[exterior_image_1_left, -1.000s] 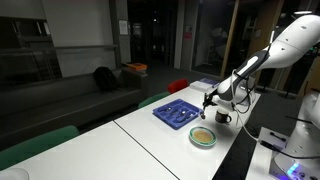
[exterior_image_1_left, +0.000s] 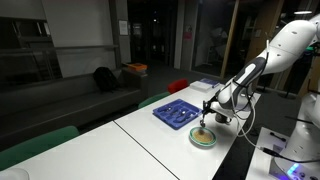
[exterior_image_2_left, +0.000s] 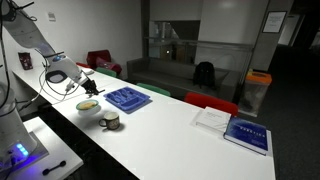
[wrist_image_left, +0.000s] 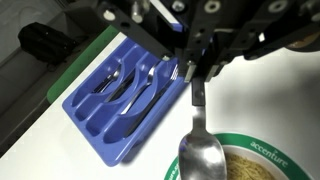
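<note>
A metal spoon (wrist_image_left: 203, 148) is clamped by its handle in my gripper, and its bowl hangs down in the wrist view. Below the spoon's bowl lies a green-rimmed bowl (wrist_image_left: 232, 139) holding something tan and grainy. In exterior view 1 the gripper (exterior_image_1_left: 206, 109) is just above the far side of that bowl (exterior_image_1_left: 193, 142). The blue cutlery tray (wrist_image_left: 92, 135) stands beside it, with several metal utensils in its compartments.
A dark mug (exterior_image_2_left: 109, 121) stands near the bowl, close to the arm. A white box (exterior_image_2_left: 212, 120) and a blue book (exterior_image_2_left: 246, 137) lie at the far end of the white table. Much of the tabletop (exterior_image_1_left: 110, 150) is bare.
The gripper with the spoon has shifted slightly toward the viewer, over the green-rimmed bowl. The tray and bowl have stayed where they were.
</note>
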